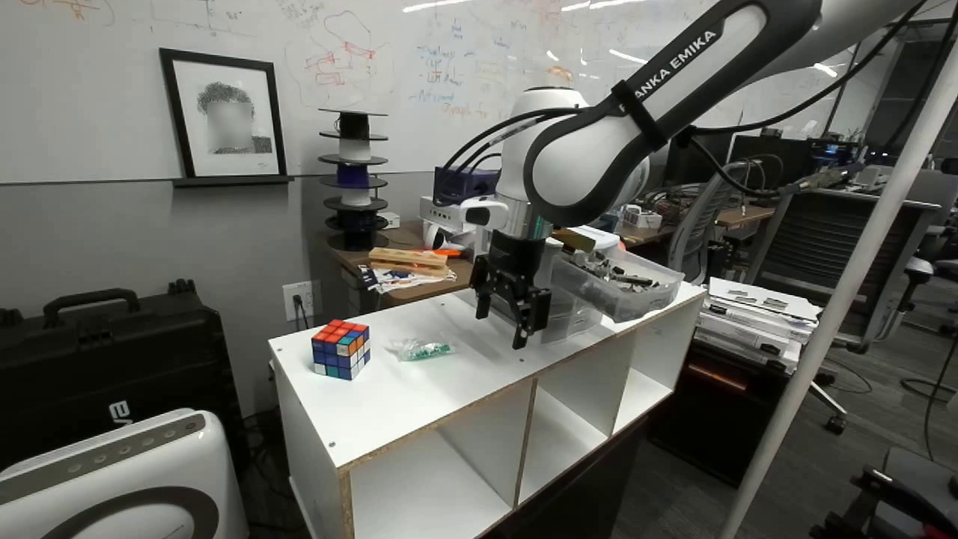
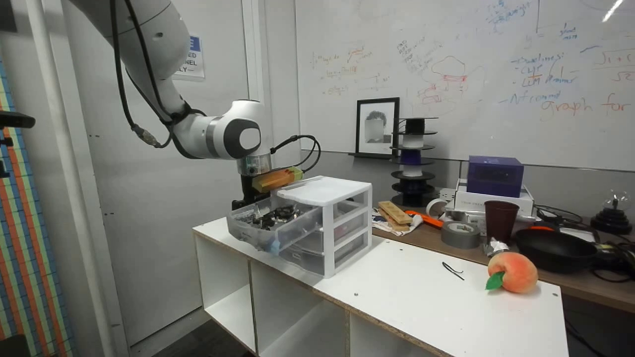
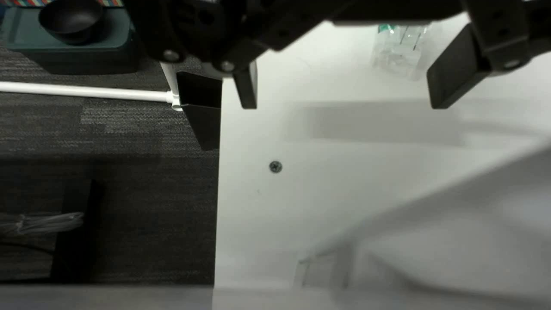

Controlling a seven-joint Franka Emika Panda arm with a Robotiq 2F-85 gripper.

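Observation:
My gripper (image 1: pixel 503 328) hangs open above the white shelf top (image 1: pixel 395 404), in front of the drawer unit in exterior view 1. The pale surface and a shadow show between its spread fingers in the wrist view. A Rubik's cube (image 1: pixel 341 349) sits toward the left end of the shelf. Between cube and gripper lies a clear plastic bag (image 1: pixel 422 349) with something green inside; its edge (image 3: pixel 400 51) shows beyond the fingers in the wrist view. Exterior view 2 instead shows a peach (image 2: pixel 516 272) and a thin black item (image 2: pixel 453 271) on the shelf.
The clear drawer unit (image 2: pixel 330 238) has its top drawer (image 2: pixel 274 229) pulled out, filled with small dark parts. A screw head (image 3: pixel 276 167) marks the surface near the shelf's edge. Bare shelf lies in front of the cube and bag.

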